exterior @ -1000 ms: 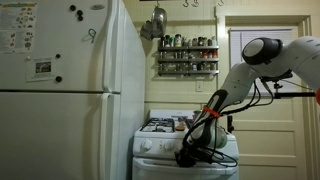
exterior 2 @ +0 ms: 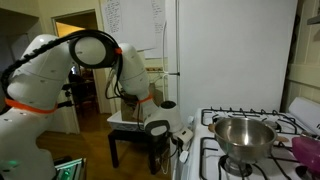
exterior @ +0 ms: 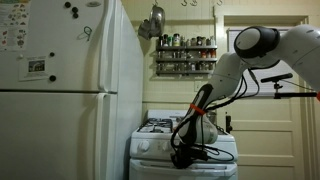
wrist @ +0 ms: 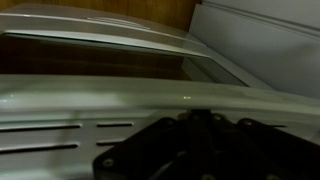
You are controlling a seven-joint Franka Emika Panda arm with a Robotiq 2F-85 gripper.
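A white stove [exterior: 160, 147] stands beside the fridge, and my gripper [exterior: 180, 158] is low at its front, close to the oven door's upper edge. In the wrist view, a long white bar [wrist: 130, 93], which looks like the oven door handle, crosses the frame with slotted vents below it and dark door glass [wrist: 90, 60] above. The dark gripper has its tips together at the bar's lower edge, with nothing visible between them. Whether they touch the bar cannot be told. In exterior view 2, the gripper [exterior 2: 182, 155] is beside the stove front.
A tall white fridge [exterior: 50, 110] stands left of the stove. A steel pot [exterior 2: 245, 137] and a dark pink pot [exterior 2: 308, 150] sit on the stovetop. Spice shelves [exterior: 186, 55] hang above. Wooden floor [exterior 2: 125, 165] lies open before the stove.
My gripper and wrist have shifted slightly left along the stove front, toward the fridge. The oven door looks unchanged.
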